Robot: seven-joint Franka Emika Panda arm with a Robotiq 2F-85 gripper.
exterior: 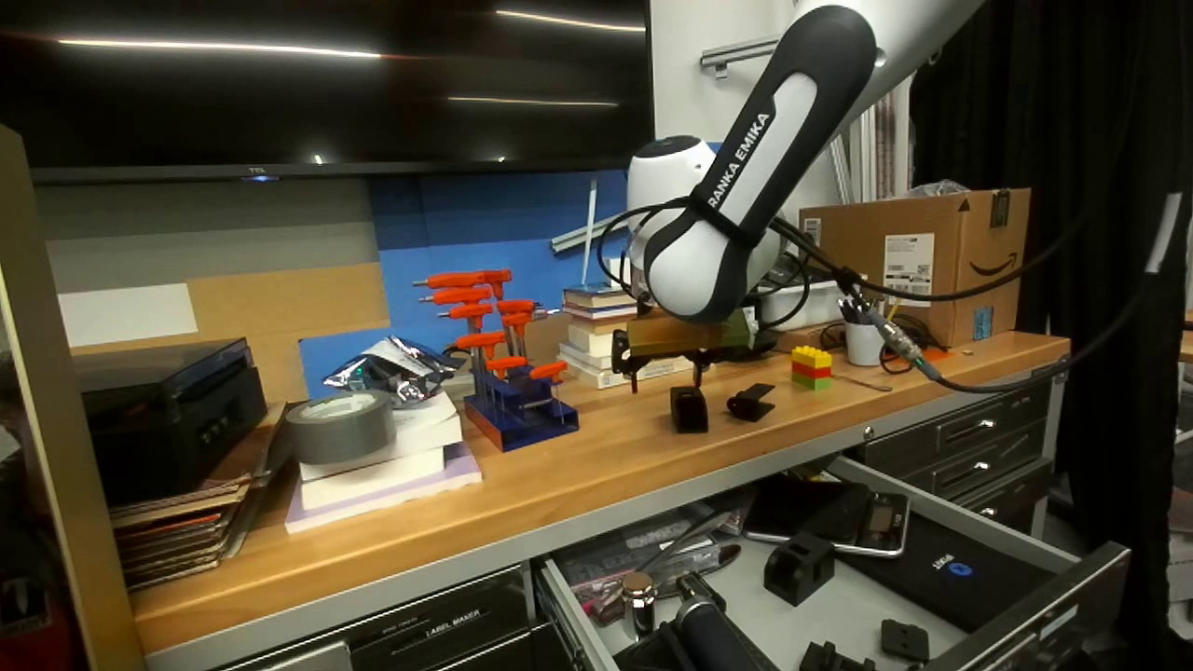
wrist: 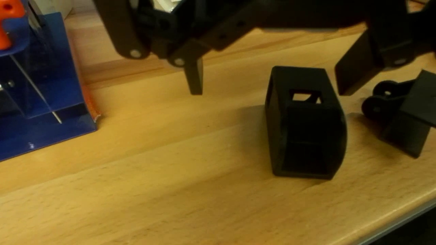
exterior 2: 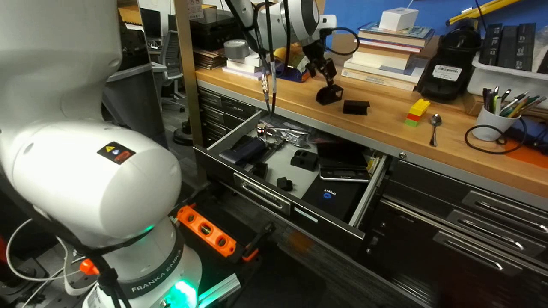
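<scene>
My gripper is open above the wooden bench, its two dark fingers wide apart and nothing held between them. A hollow black block [wrist: 304, 122] with a square window and a curved edge stands on the wood, below and nearer the right finger [wrist: 356, 67]. To its right lies another black part [wrist: 402, 110], an angled bracket with two round lugs. In the first exterior view the gripper [exterior: 667, 380] hangs behind and above the black block [exterior: 689, 410], with the bracket [exterior: 750, 403] off to the right.
A blue tool stand [exterior: 523, 414] with orange-handled keys is left of the gripper. Books [exterior: 604, 335] stand behind. A toy-brick stack [exterior: 811, 368] and spoon [exterior 2: 435, 128] lie to the right. Below the bench edge, an open drawer [exterior 2: 329, 218] holds black parts and tools.
</scene>
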